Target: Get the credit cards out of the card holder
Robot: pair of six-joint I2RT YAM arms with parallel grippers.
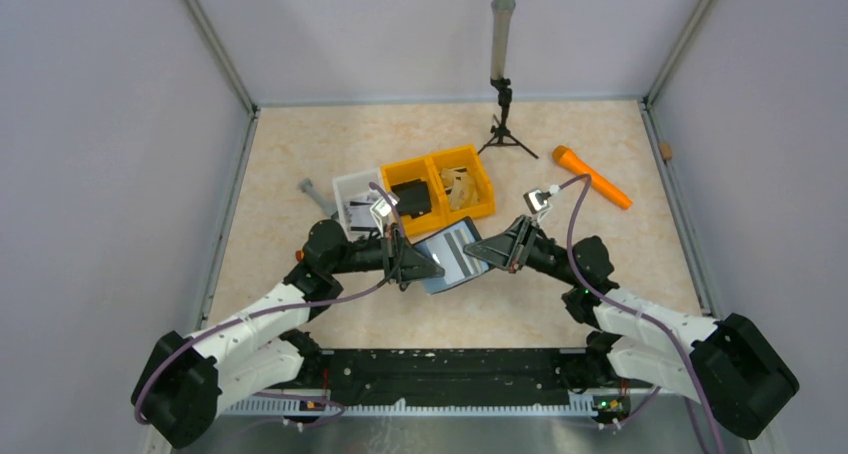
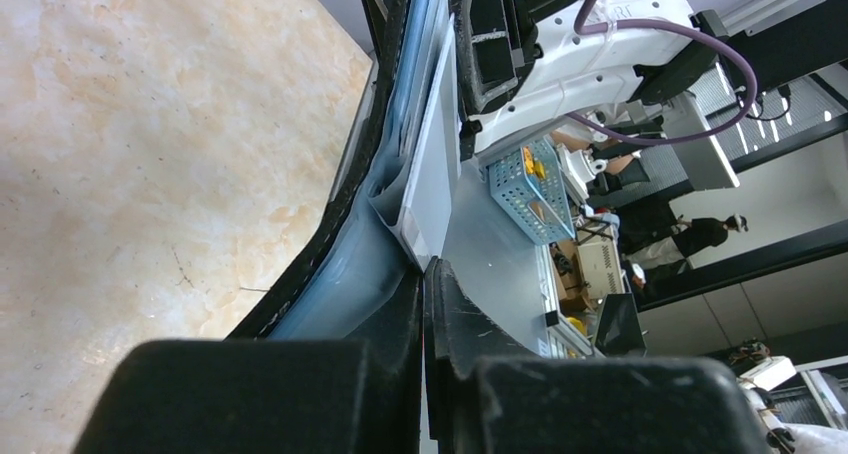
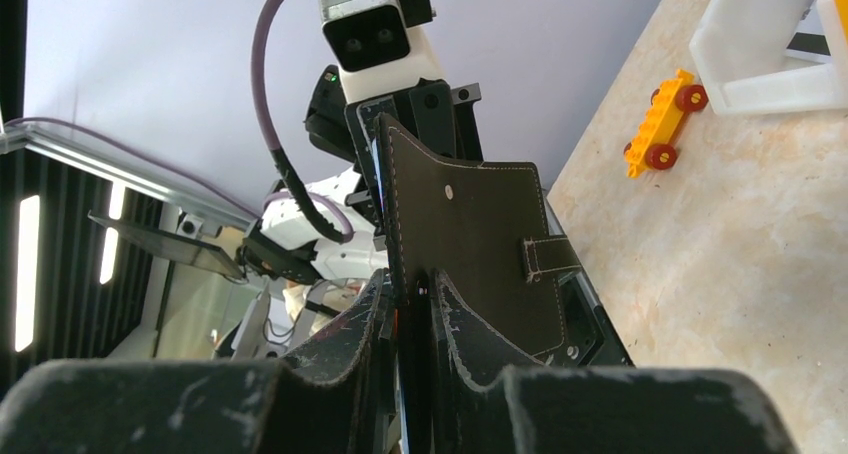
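The card holder point(image 1: 452, 259) is held in the air between my two grippers, clear sleeves facing up in the top view. In the left wrist view its blue sleeves point(image 2: 335, 284) and white cards point(image 2: 430, 164) show edge-on, with my left gripper at the lower edge of the cards, fingertips close together; whether they pinch a card is unclear. In the right wrist view the holder's black stitched cover point(image 3: 470, 224) shows, and my right gripper is shut on the holder.
Behind are a white bin point(image 1: 349, 184) and orange bins point(image 1: 478, 199) with items inside. An orange flashlight point(image 1: 600, 182) lies at back right, a tripod point(image 1: 503, 124) at the back, a toy car point(image 3: 655, 129) beside the white bin. The front tabletop is clear.
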